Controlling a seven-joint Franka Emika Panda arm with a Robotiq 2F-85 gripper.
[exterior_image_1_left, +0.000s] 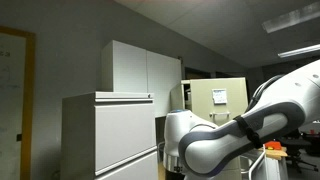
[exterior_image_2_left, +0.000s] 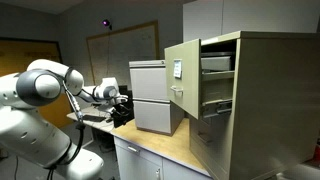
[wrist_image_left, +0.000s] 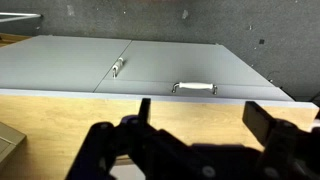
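Note:
My gripper stands open, its two dark fingers far apart at left and right of the wrist view with nothing between them. Below it lies the edge of a wooden countertop (wrist_image_left: 60, 112). Grey fronts under that edge carry a white drawer handle (wrist_image_left: 194, 86) and a smaller door handle (wrist_image_left: 117, 67). In exterior view 2 the gripper (exterior_image_2_left: 121, 112) is small and dark, close to the counter's far end; the arm hides most of it in exterior view 1.
A grey two-drawer cabinet (exterior_image_2_left: 153, 84) stands on the counter. Beside it is a tall beige filing cabinet (exterior_image_2_left: 275, 100) whose top drawer is pulled out. Dark floor (wrist_image_left: 240, 22) shows in front of the counter. Bare wood (exterior_image_2_left: 180, 150) lies along the near counter.

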